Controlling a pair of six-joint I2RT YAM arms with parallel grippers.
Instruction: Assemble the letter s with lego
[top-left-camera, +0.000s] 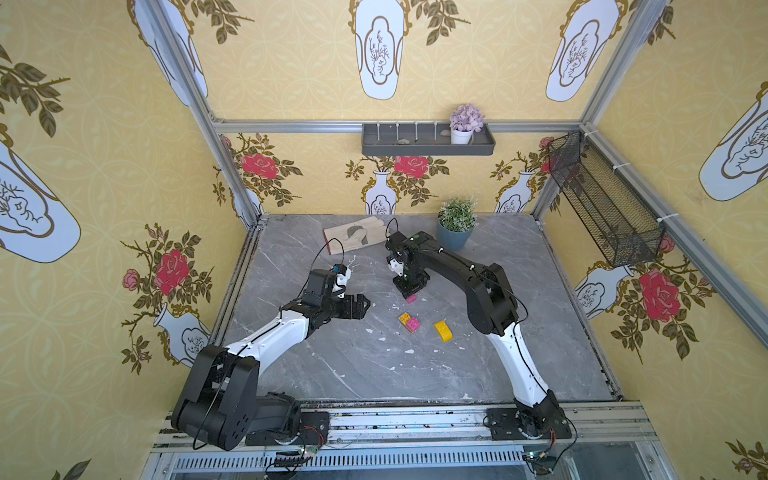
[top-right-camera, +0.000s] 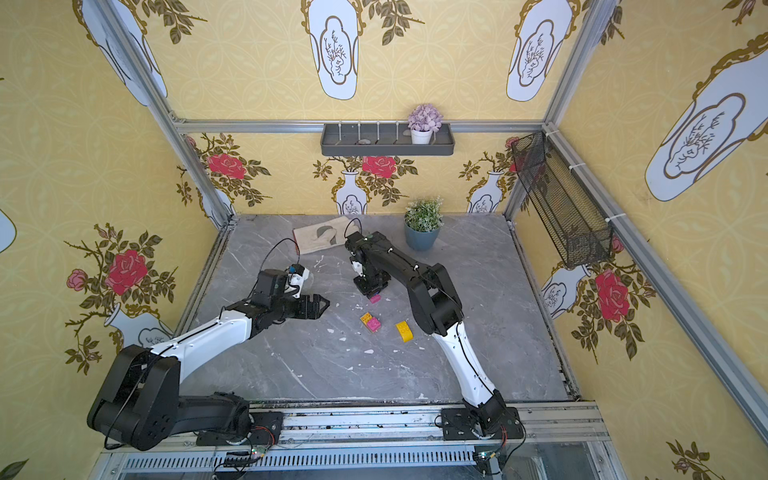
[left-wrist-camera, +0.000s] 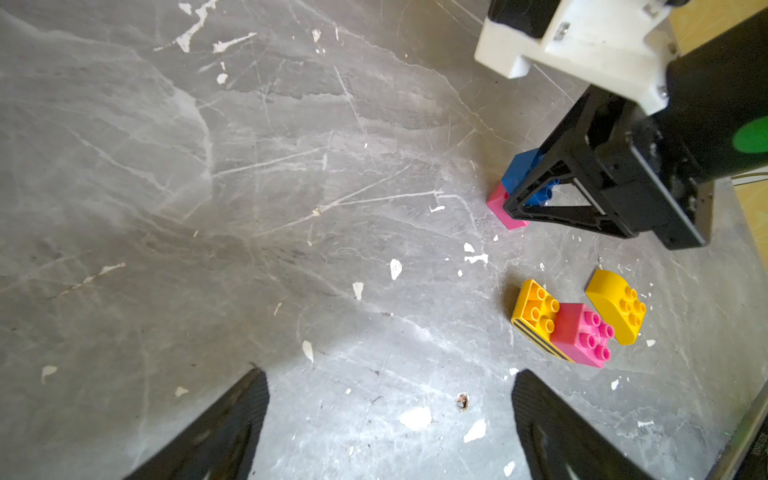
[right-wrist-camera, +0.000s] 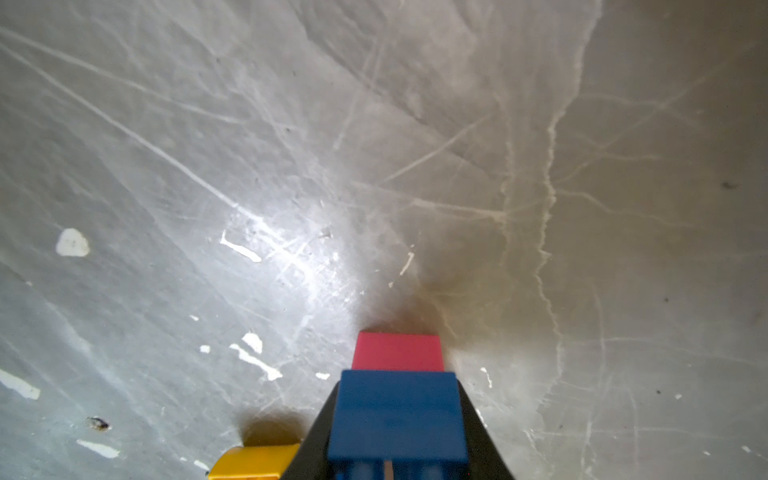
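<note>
My right gripper is shut on a blue brick (right-wrist-camera: 397, 416). Directly below and partly covered by it is a pink brick; in the left wrist view this pink brick (left-wrist-camera: 497, 205) shows under the blue one (left-wrist-camera: 518, 171). Whether the two are pressed together cannot be told. Closer to the front lie a yellow brick (left-wrist-camera: 528, 316) with dark stripes and a second pink brick (left-wrist-camera: 577, 332), side by side and touching. A yellow curved brick (left-wrist-camera: 616, 304) rests to their right. My left gripper stands open and empty, left of the bricks.
At the back lie pale gloves (top-left-camera: 356, 234) and a potted plant (top-left-camera: 456, 228). A wire basket (top-left-camera: 608, 200) hangs on the right wall. The grey table (top-left-camera: 320, 364) is bare at the front and on the right.
</note>
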